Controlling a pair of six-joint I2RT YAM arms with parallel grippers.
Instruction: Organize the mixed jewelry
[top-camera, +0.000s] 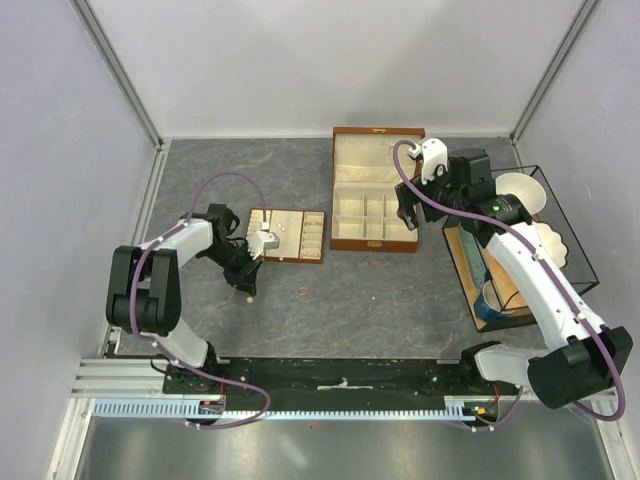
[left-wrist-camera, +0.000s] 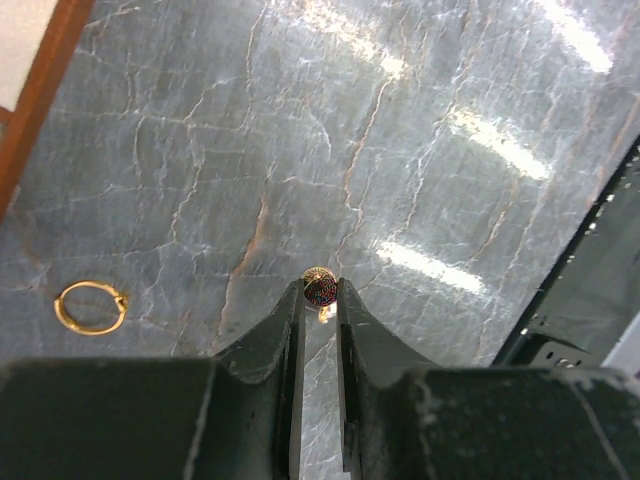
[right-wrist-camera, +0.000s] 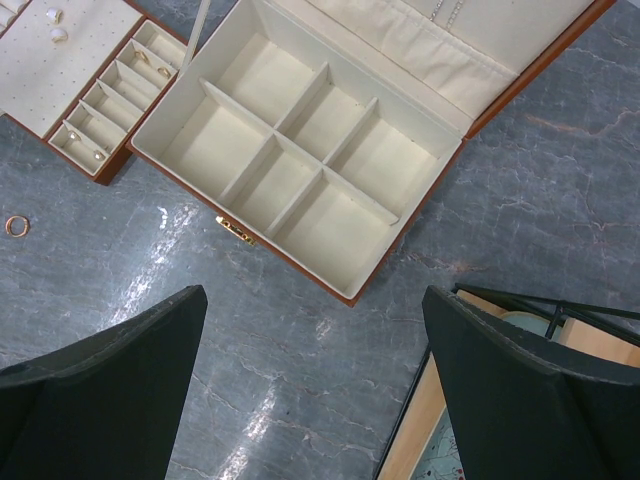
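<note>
My left gripper is shut on a small round gold piece with a dark speckled face (left-wrist-camera: 320, 285). A gold hoop (left-wrist-camera: 90, 283) lies on the grey surface beside it in the left wrist view. The jewelry tray (top-camera: 287, 237) holds small pieces in its slots and on its pad. To its right the open compartment box (right-wrist-camera: 280, 182) has empty compartments and chains in its lid. My right gripper hangs open above the surface at the box's right, nothing between its fingers.
A wire rack (top-camera: 460, 262) with wooden boards, white dishes and a blue cup stands at the right. The middle front of the grey surface (top-camera: 350, 310) is mostly clear, with small pieces lying on it.
</note>
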